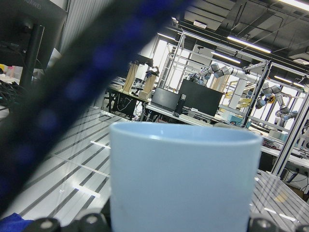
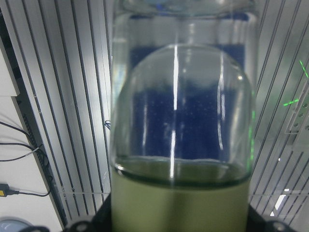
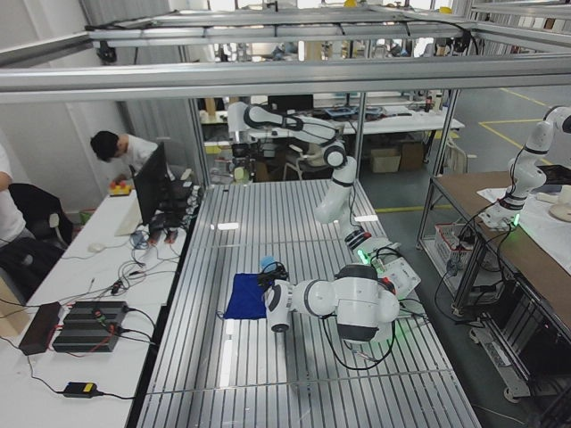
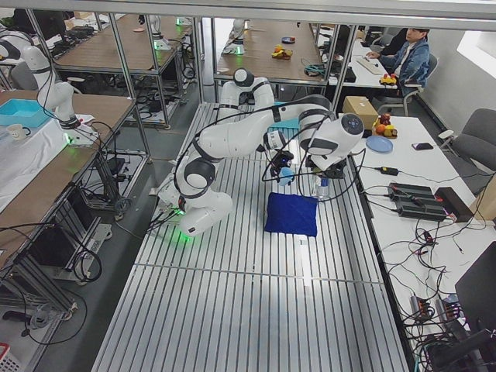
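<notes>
A light blue cup [image 3: 268, 262] is in my left gripper [image 3: 272, 276], above the deck near a dark blue cloth [image 3: 244, 299]; in the left wrist view the cup [image 1: 183, 179] fills the lower middle between the fingers. My right gripper [image 3: 239, 164] is raised over the far end of the deck, holding a clear bottle [image 2: 178, 203] with yellow-green liquid, which fills the middle of the right wrist view. The cloth [image 4: 291, 217] lies flat on the slatted deck.
Desks with monitors [image 3: 153, 183], cables and power boxes [image 3: 89, 328] line one side of the deck. Another robot arm stands on a neighbouring table [image 3: 477, 187]. Aluminium framing runs overhead. The near part of the deck is clear.
</notes>
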